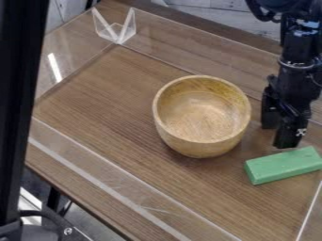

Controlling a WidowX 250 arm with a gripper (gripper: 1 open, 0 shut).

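Observation:
My black gripper (pixel 285 120) hangs at the right edge, its open fingers down at table level just right of a round wooden bowl (pixel 189 132). A green rectangular block (pixel 283 166) lies on the table below the gripper and to the lower right of the bowl. I cannot make out anything held between the fingers.
The wooden table (pixel 94 113) is mostly clear across its left. A transparent angular piece (pixel 115 26) sits at the back left. Dark structures and cables line the left edge and lower left corner.

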